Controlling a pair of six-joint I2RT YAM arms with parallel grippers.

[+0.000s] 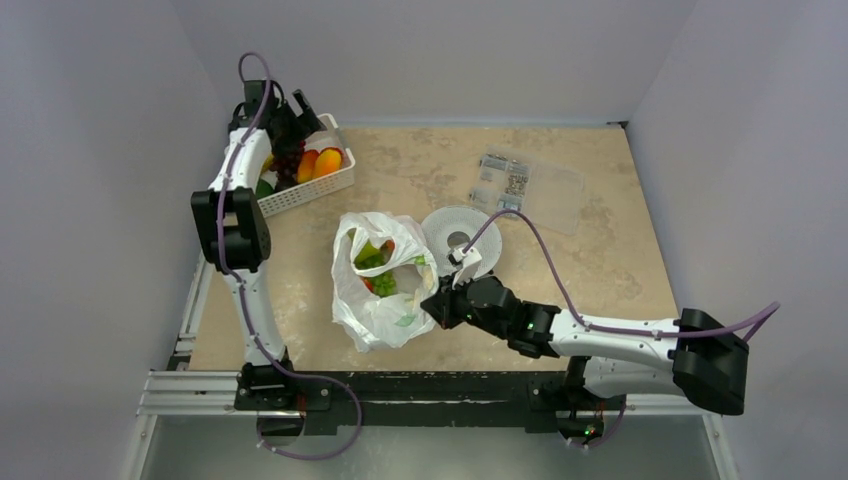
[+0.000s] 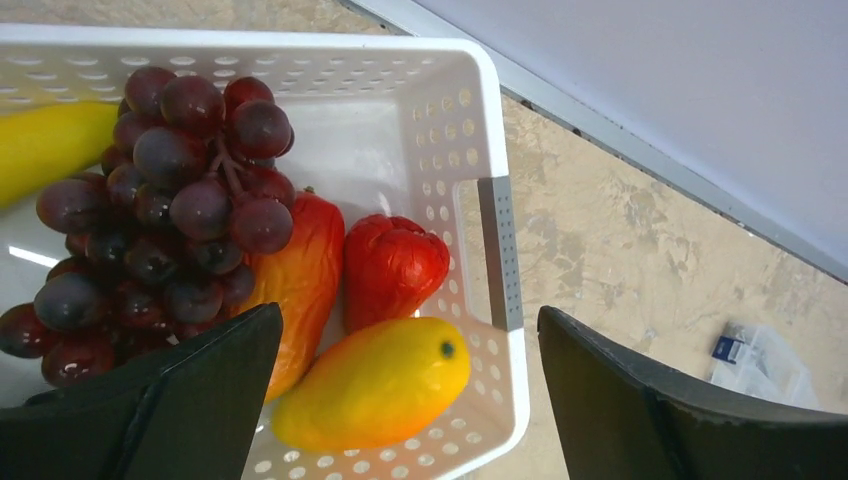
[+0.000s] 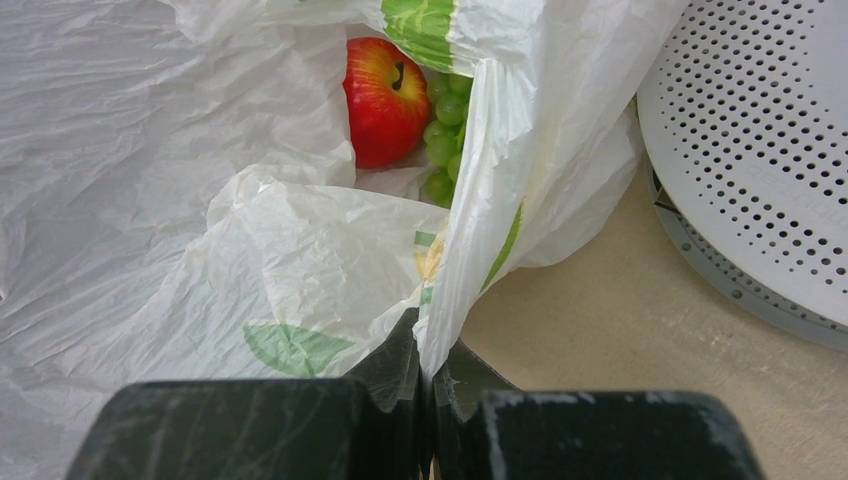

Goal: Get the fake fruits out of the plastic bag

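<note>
The white plastic bag (image 1: 375,320) lies mid-table, holding green fruit and a red apple (image 3: 385,105) beside green grapes (image 3: 445,140). My right gripper is shut on the folded edge of the bag. My left gripper stands open over the white basket (image 2: 490,120), nothing between its fingers. In the basket lie a yellow mango (image 2: 370,390), a red pepper (image 2: 395,265), an orange-red fruit (image 2: 300,260), dark grapes (image 2: 170,160) and a banana (image 2: 50,145).
A round perforated white lid (image 1: 485,240) sits right of the bag. A clear parts box (image 1: 545,195) lies at the back right. Bare tabletop shows between basket and bag and at the right.
</note>
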